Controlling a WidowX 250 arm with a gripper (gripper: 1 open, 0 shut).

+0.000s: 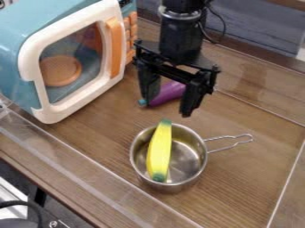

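My black gripper (169, 93) hangs open above the wooden counter, in front of a purple eggplant (162, 96), which is partly hidden behind it. A small steel pan (188, 175) with a wire handle sits in front, holding a yellow banana (159, 153).
A toy microwave (39, 36), blue and white with orange buttons, stands at the left with its door closed. Bare counter (251, 111) lies to the right. A dark cable is at the lower left edge.
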